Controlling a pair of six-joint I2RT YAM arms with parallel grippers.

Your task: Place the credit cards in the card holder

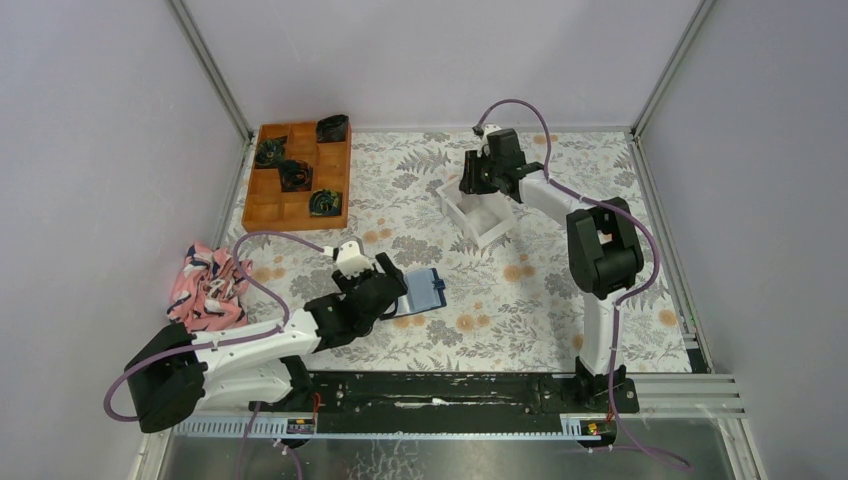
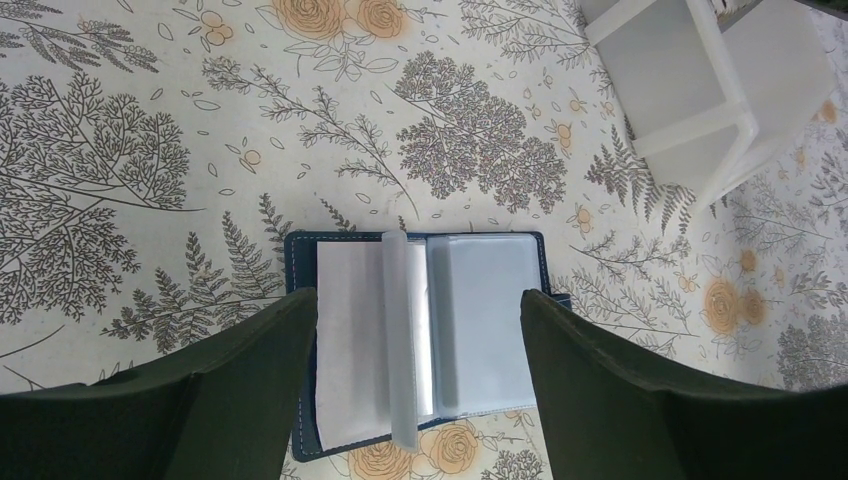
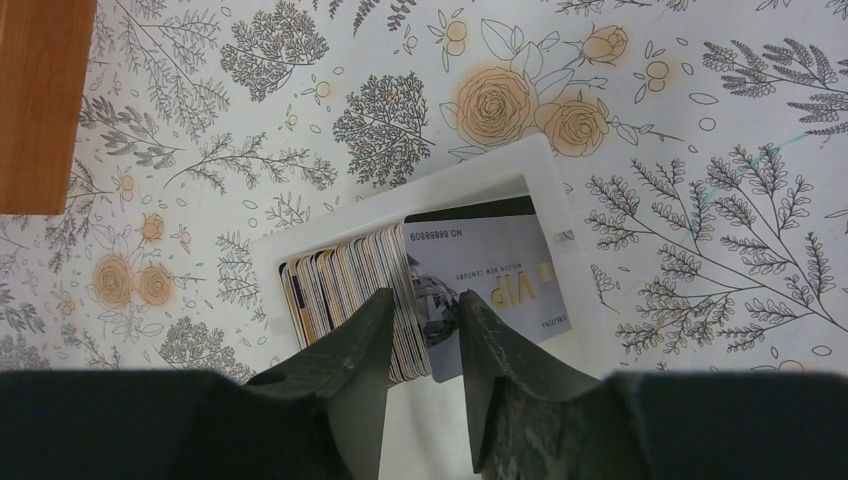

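The open card holder (image 2: 480,320), dark blue with clear sleeves, lies on the table under my left gripper, which stands open with nothing between its fingers. A white box (image 3: 561,245) at the back centre holds a tight row of credit cards (image 3: 340,285) and a grey VIP card (image 3: 500,280) lying against them. My right gripper is down in the box with its fingertips part open at the edge between the row and the VIP card; whether a card is between them is unclear.
A wooden compartment tray (image 1: 290,205) with dark coiled items stands at the back left. A pink patterned cloth (image 1: 210,290) lies at the left edge. The table between holder and box, and to the right, is clear.
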